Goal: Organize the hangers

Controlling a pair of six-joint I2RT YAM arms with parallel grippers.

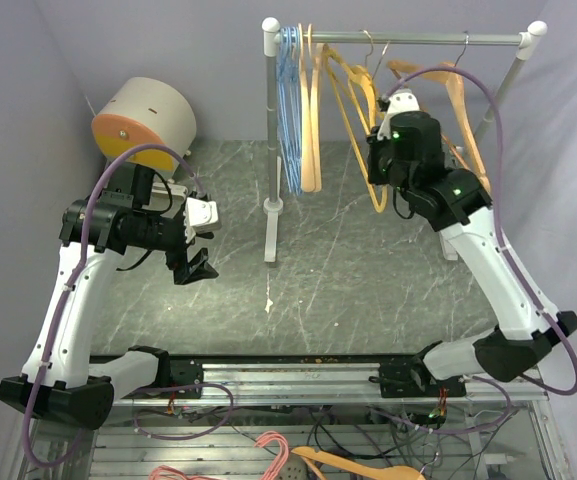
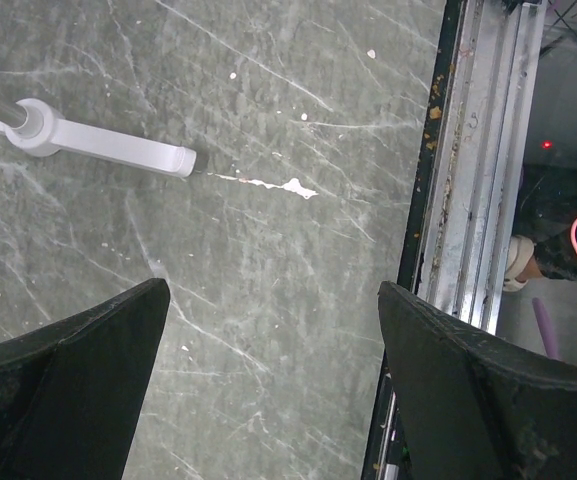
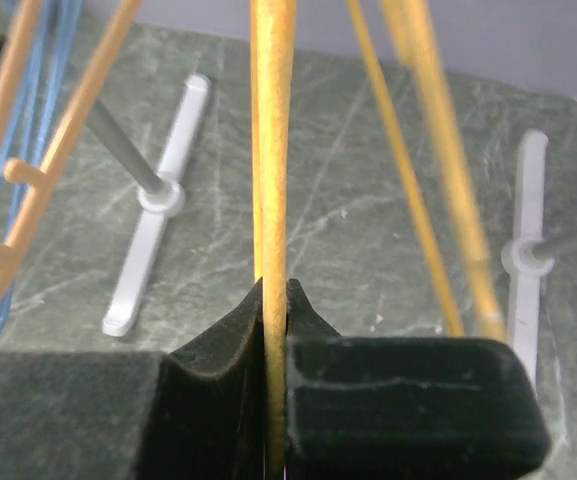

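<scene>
On the rail (image 1: 418,39) hang blue hangers (image 1: 288,110) bunched at the left, pale wooden hangers (image 1: 309,130) beside them, then yellow hangers (image 1: 353,100) and a wooden hanger (image 1: 458,110) at the right. My right gripper (image 1: 373,150) is shut on a yellow hanger (image 3: 273,200), which runs up between its fingers in the right wrist view. My left gripper (image 1: 193,260) stands open above the floor, left of the rack, nothing between its fingers.
A white drum with an orange face (image 1: 148,120) sits at the back left. The grey floor (image 1: 318,290) under the rack is clear. More hangers (image 1: 368,466) lie below the front metal edge.
</scene>
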